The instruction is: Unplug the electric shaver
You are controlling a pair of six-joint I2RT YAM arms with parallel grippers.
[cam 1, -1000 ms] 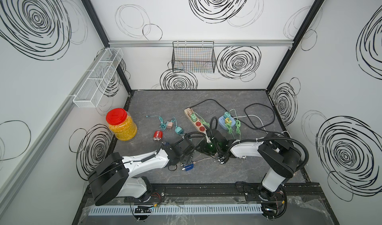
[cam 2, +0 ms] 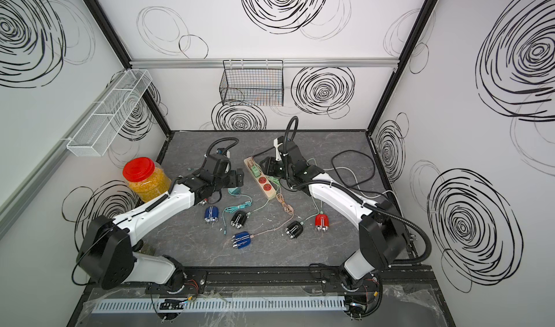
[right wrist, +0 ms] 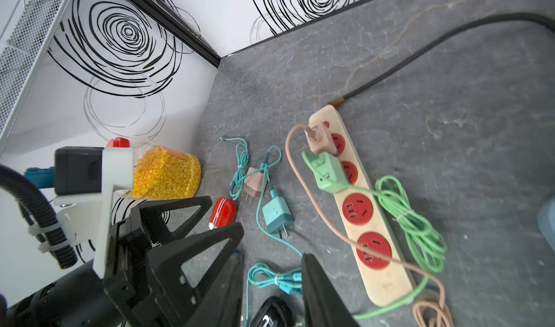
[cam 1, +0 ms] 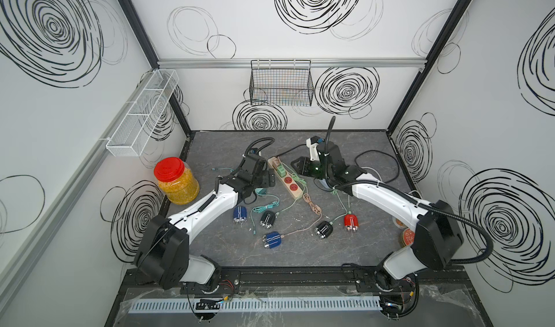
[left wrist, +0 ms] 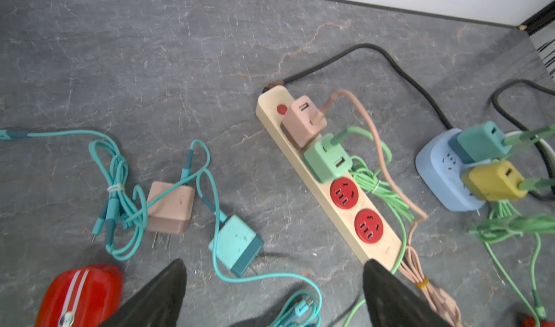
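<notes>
The cream power strip (left wrist: 276, 130) carries a pink charger (left wrist: 303, 127) and a green charger (left wrist: 326, 165), both with cords plugged in, above two free red sockets. A blue adapter (left wrist: 439, 176) at right holds teal and yellow plugs. Shavers lie near the front: red (cam 1: 351, 221), black (cam 1: 267, 219) and blue (cam 1: 272, 240), among others. My left gripper (cam 1: 267, 178) hovers over the table left of the strip, its fingers apart. My right gripper (cam 1: 298, 166) hangs above the strip's right side, fingers apart, with nothing seen between them.
A jar of yellow pieces (cam 1: 177, 185) stands at far left. A loose teal charger, a loose pink one and coiled cables lie around the strip. Baskets (cam 1: 281, 84) hang on the walls. The back of the table is fairly clear.
Both arms have moved up and back from the front of the table toward the power strip, uncovering the shavers at the front.
</notes>
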